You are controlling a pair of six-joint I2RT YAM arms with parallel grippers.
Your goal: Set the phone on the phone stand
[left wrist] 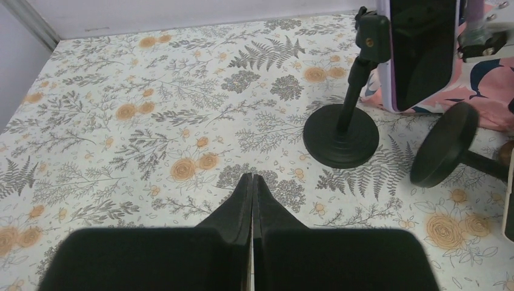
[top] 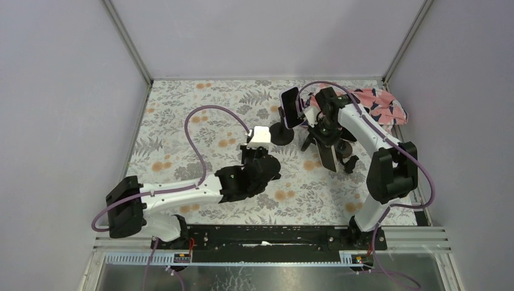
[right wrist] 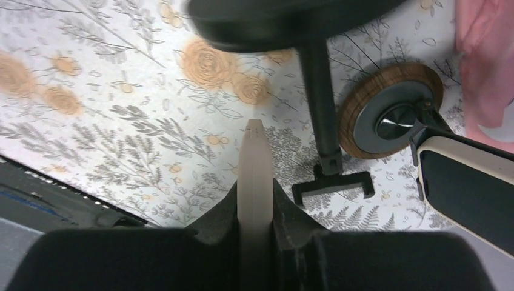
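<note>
My left gripper is shut in the middle of the table, nothing visible between its fingers. A phone stand stands upright beyond it, holding a phone. At the right, my right gripper is shut on a pale-edged phone, hanging in the top view. A second black stand is tipped beside it, its round base toward the middle; whether it rests on the table cannot be told. A third stand with a wooden-rimmed base holds another phone.
A pink patterned cloth lies at the back right. The left part of the patterned table is clear. Walls border the back and sides.
</note>
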